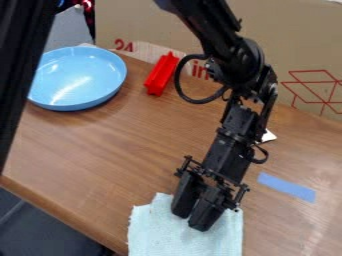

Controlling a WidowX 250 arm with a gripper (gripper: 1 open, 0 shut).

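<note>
The black gripper (201,206) is low at the front centre of the wooden table, its fingertips down on a pale cloth (174,238). Whether its fingers grip the cloth or only press on it cannot be told. The cloth lies at the table's front edge, partly hidden by the gripper and cut off by the bottom of the view.
A blue bowl (74,78) sits at the back left, with a red object (162,72) beside it. A strip of blue tape (286,187) lies on the right. A cardboard box (290,50) stands behind. The left middle of the table (94,150) is clear.
</note>
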